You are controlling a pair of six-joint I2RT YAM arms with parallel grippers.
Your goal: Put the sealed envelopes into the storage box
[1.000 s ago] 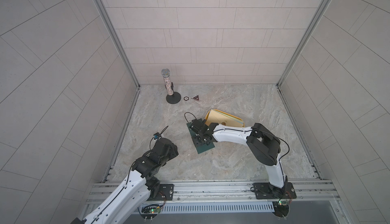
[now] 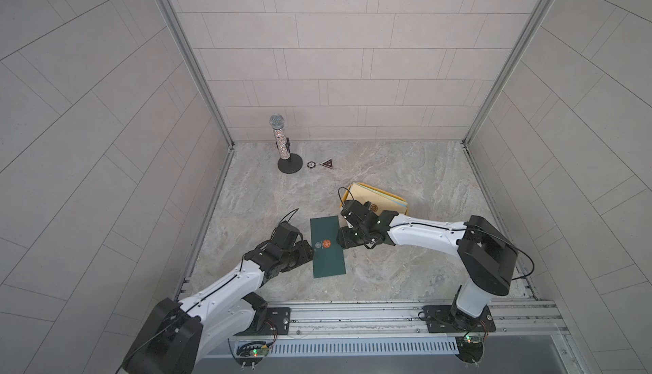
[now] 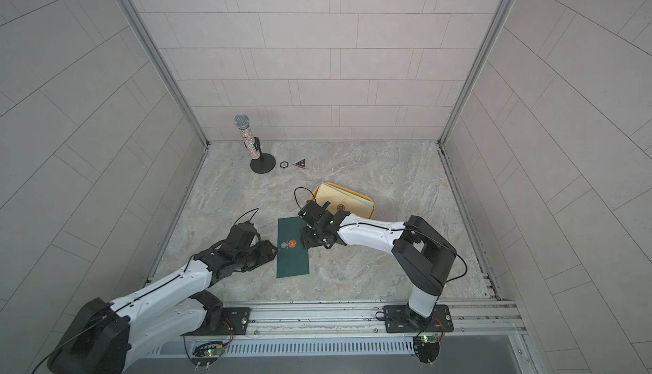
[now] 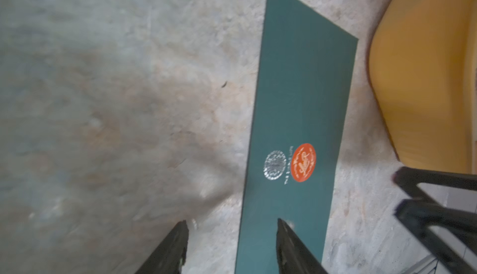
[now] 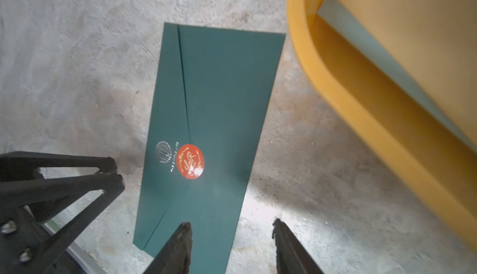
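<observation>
A dark green envelope [image 2: 328, 265] with a red seal lies flat on the table between the two grippers, beside the yellow storage box [image 5: 347, 114], which holds cream and pale blue envelopes [image 5: 402, 30]. My left gripper is open over the left side of the green envelope, its fingers empty. My right gripper stands part open above the envelope's right edge near the box, nothing between its fingers; it partly hides the box in the top views.
A glittery microphone on a round black stand [image 2: 290, 165] stands at the back left, with a small ring [image 2: 311, 165] and a small triangle [image 2: 327, 163] beside it. The table's back right is clear.
The green envelope was shifted toward the table's front and now lies straighter. My right gripper has moved off it to the right; my left gripper has moved in toward it.
</observation>
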